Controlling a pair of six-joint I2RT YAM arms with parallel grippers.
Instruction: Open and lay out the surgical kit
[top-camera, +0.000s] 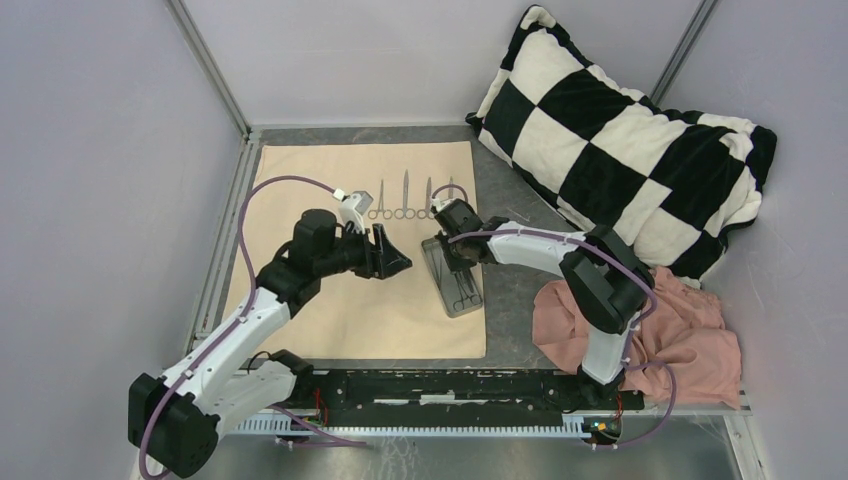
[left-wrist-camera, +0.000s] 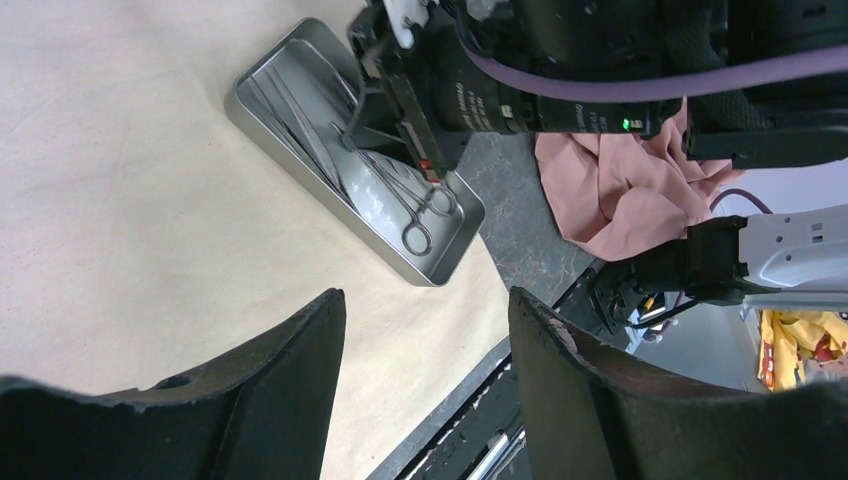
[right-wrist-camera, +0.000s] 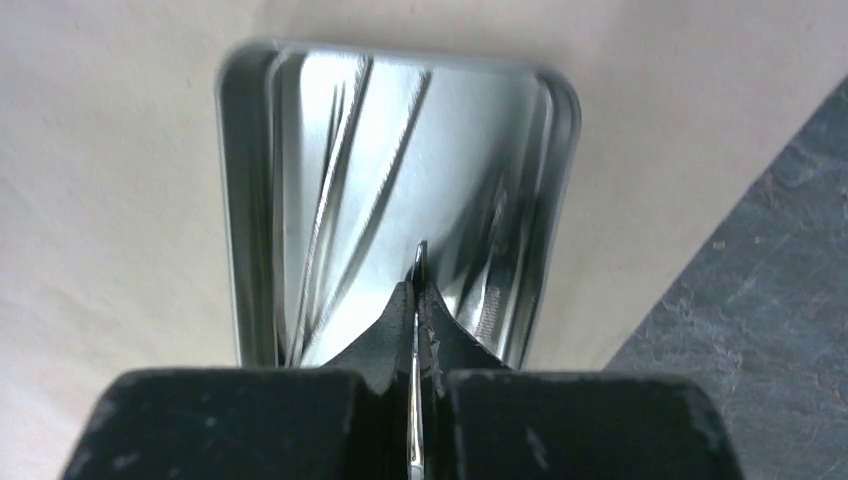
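Note:
A metal tray (top-camera: 440, 305) on the cream cloth (top-camera: 330, 320) holds long slim instruments (right-wrist-camera: 330, 190) and ringed scissors (left-wrist-camera: 415, 230). My right gripper is down inside the tray, shut, with a thin metal instrument showing at and below its fingertips; whether it is gripped I cannot tell. My left gripper (top-camera: 390, 252) stands open over the cloth, left of the tray, nothing between its fingers. A row of scissor-like instruments (top-camera: 405, 200) lies along the back of the cloth.
A checkered cushion (top-camera: 610, 140) fills the back right. A pink cloth (top-camera: 690, 340) lies at the front right. Walls enclose the sides and back. The cloth's left and front parts are bare, partly under the left arm.

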